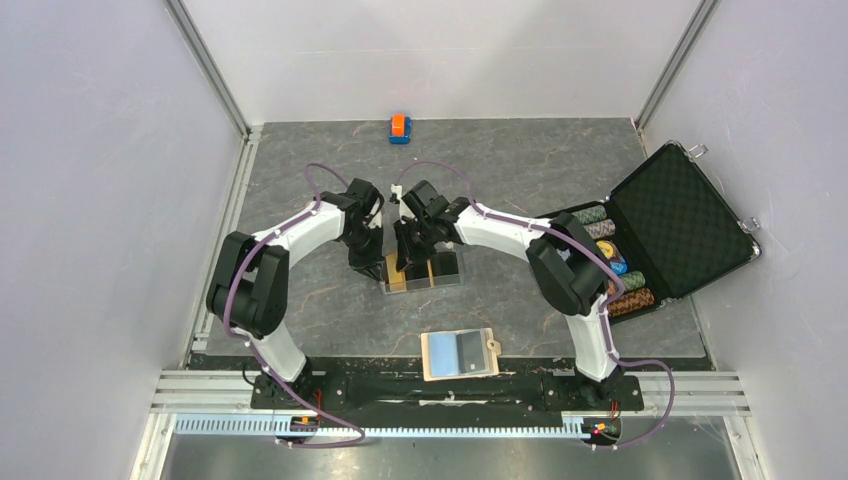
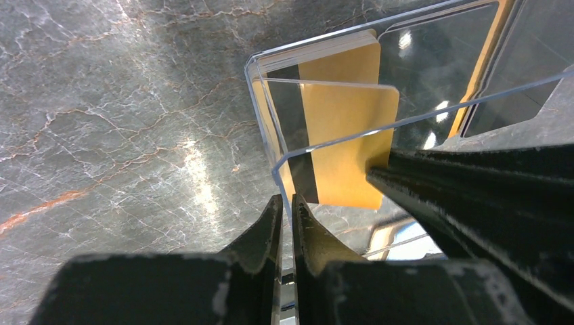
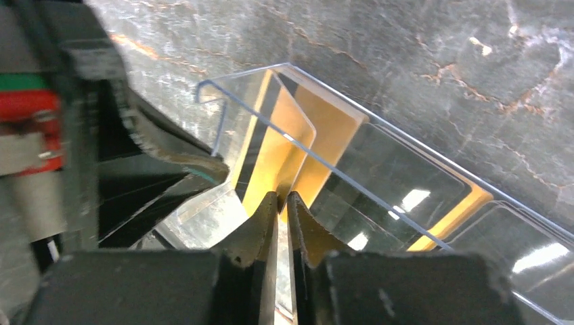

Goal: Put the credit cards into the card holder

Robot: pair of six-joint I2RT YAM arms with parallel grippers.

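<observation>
The clear card holder (image 1: pixel 435 286) lies at the table's middle, gold and dark cards standing in it. At its left end, my left gripper is shut on the thin clear wall. A gold card with a black stripe (image 2: pixel 348 145) stands in the left compartment, slanted away from another gold card (image 2: pixel 342 64) behind it. My right gripper has its fingertips close together at the edge of the slanted card (image 3: pixel 276 152); whether they grip it cannot be told. Farther right, dark cards (image 2: pixel 433 61) fill the other compartments.
An open case (image 1: pixel 685 220) with poker chips stands at the right. A clipboard-like pad (image 1: pixel 460 354) lies near the front edge, and a small orange and blue toy (image 1: pixel 400 128) sits at the back. Both arms crowd closely above the holder.
</observation>
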